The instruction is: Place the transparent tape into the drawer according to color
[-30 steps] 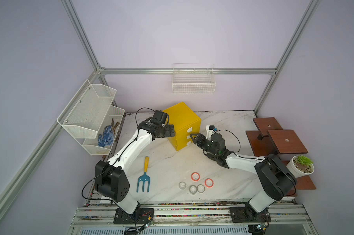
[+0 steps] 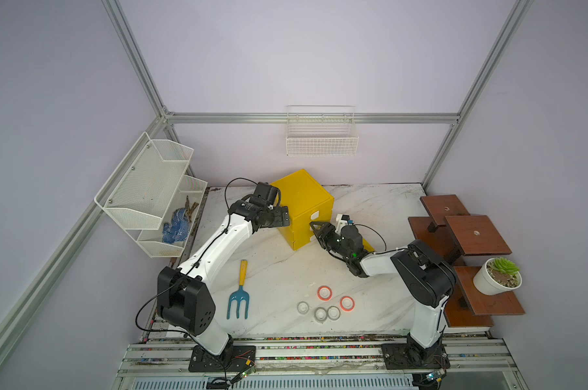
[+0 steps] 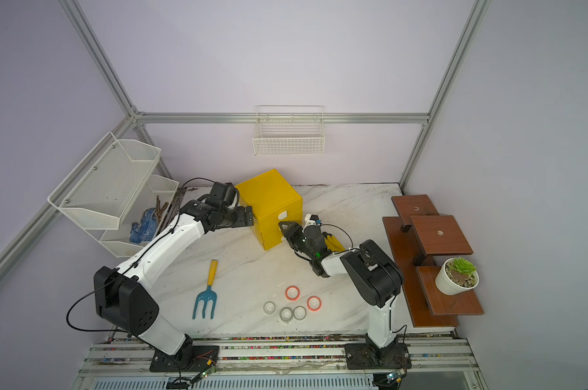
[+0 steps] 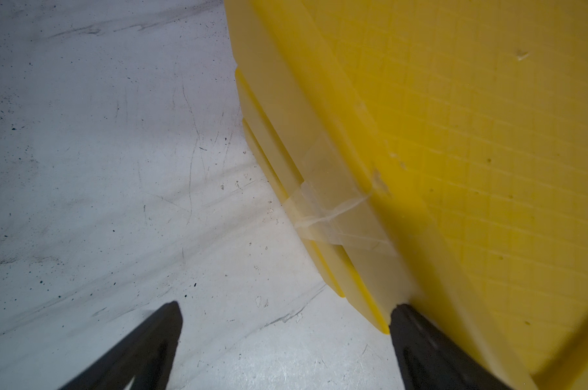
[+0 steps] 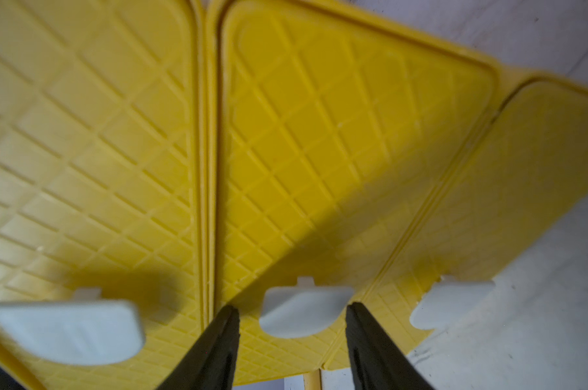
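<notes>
A yellow drawer cabinet [image 2: 301,185] with white handles stands at the back centre. My right gripper is at its front, fingers open on either side of the middle white handle [image 5: 303,308]. My left gripper stands open against the cabinet's left side, where clear tape is stuck. Several tape rolls lie on the table in front, red-edged ones [image 2: 347,297] and grey or clear ones [image 2: 320,320].
A garden fork [image 2: 238,295] lies left front. White mesh shelves [image 2: 147,188] hang on the left wall, a wire basket [image 2: 322,146] at the back. Wooden shelves [image 2: 477,234] with a potted plant [image 2: 491,282] stand on the right.
My right gripper has moved leftward, closer onto the cabinet front, with its arm swinging in from the right. The left arm and tape rolls are unchanged.
</notes>
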